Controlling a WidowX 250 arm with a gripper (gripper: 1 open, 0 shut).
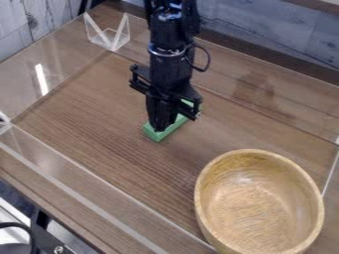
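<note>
My black gripper (162, 107) hangs low over the middle of the wooden table (79, 159), directly above a green block (169, 128). The block is partly hidden behind the gripper. Whether the fingers are open or shut, or touching the block, I cannot tell from this view.
A large round wooden bowl (259, 203) fills the lower right. A clear plastic piece stands at the back left and another at the left edge. The table's left and back right are otherwise bare, with panelled walls behind.
</note>
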